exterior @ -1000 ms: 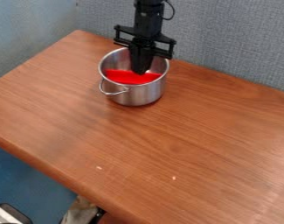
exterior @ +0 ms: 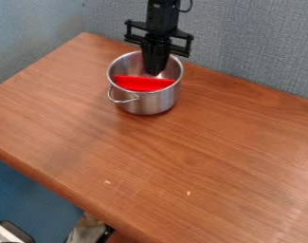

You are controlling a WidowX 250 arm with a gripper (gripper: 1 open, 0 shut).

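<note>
A steel pot [exterior: 145,104] with wire side handles stands on the wooden table toward the back left. A flat red object [exterior: 143,84] lies inside it. My black gripper [exterior: 155,68] reaches down from above into the back part of the pot, over or at the red object. Its fingertips are small and dark here, so whether they are open or shut, or touching the red object, I cannot tell.
The wooden table [exterior: 194,171] is clear to the front and right of the pot. A grey padded wall rises behind. Beyond the table's front-left edge are blue floor and some small items.
My gripper sits slightly higher than about a second ago. The pot has stayed in place.
</note>
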